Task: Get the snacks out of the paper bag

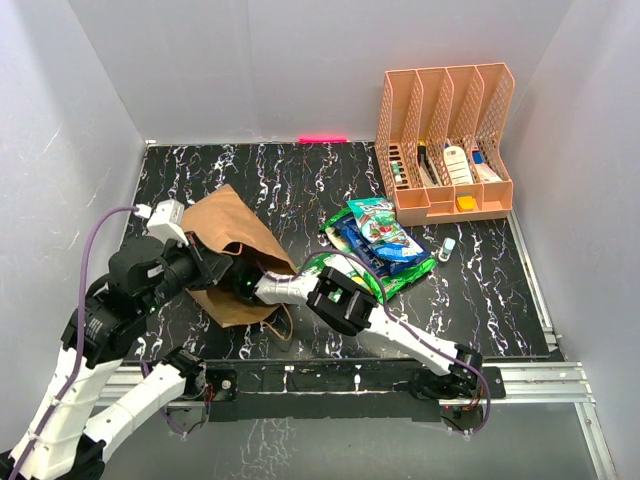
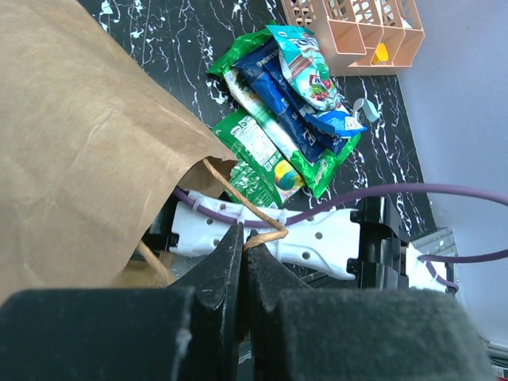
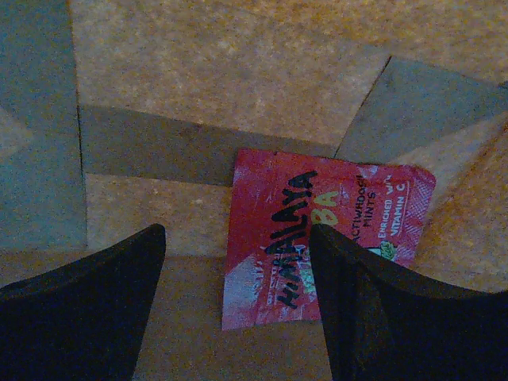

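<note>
A brown paper bag lies tipped on the table, its mouth toward the right arm. My left gripper is shut on the bag's twisted cord handle. Deep in the bag, my right gripper stands open, its fingers well apart. A red mint packet lies against the bag's inner wall, partly behind the right-hand finger in the right wrist view. From above, the right gripper's fingertips are hidden by the bag. Several green, blue and teal snack packets lie piled on the table to the right.
An orange organizer with pens and small items stands at the back right. A small white bottle sits right of the pile. The back middle of the table is clear, apart from a pink strip along the wall.
</note>
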